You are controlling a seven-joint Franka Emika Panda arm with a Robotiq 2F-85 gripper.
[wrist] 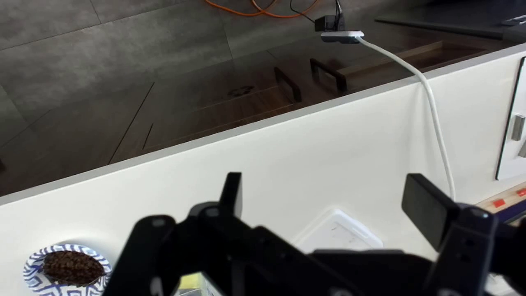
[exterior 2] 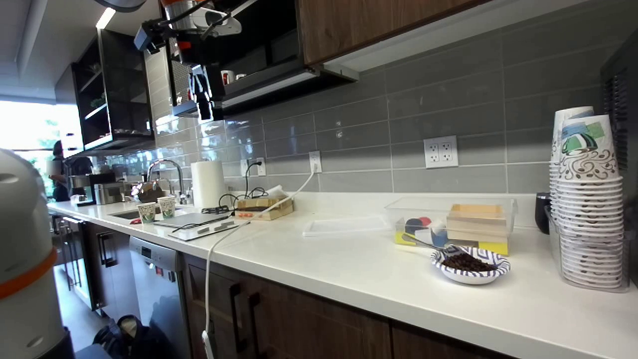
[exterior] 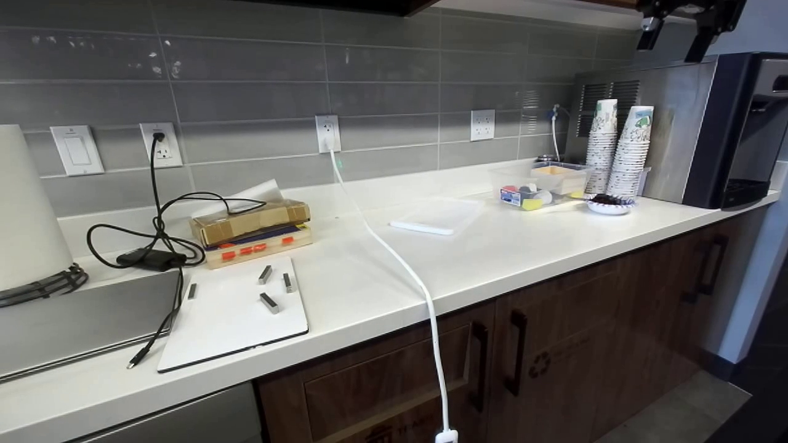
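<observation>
High above the counter, at the top right of exterior view 1, my gripper [exterior: 672, 51] hangs open. In the wrist view its two black fingers stand wide apart, the left fingertip [wrist: 231, 195] and the right fingertip [wrist: 426, 207], with bare countertop, part of a white lid [wrist: 340, 234] and a patterned bowl visible below. A patterned bowl [exterior 2: 472, 276] of dark brown bits stands on the counter, a spoon [exterior 2: 421, 242] leaning at its rim. Behind it is a clear plastic bin [exterior 2: 511, 218] holding several items. Several small metal blocks lie on a white board [exterior: 221, 332].
Two tall stacks of paper cups [exterior: 631, 155] stand near the dark dispenser [exterior: 739, 133]. A white cable [exterior: 399, 258] crosses the counter and hangs over its edge. Boxes [exterior: 255, 229], a black cord [exterior: 155, 229] and a paper towel roll [exterior: 26, 214] occupy the left.
</observation>
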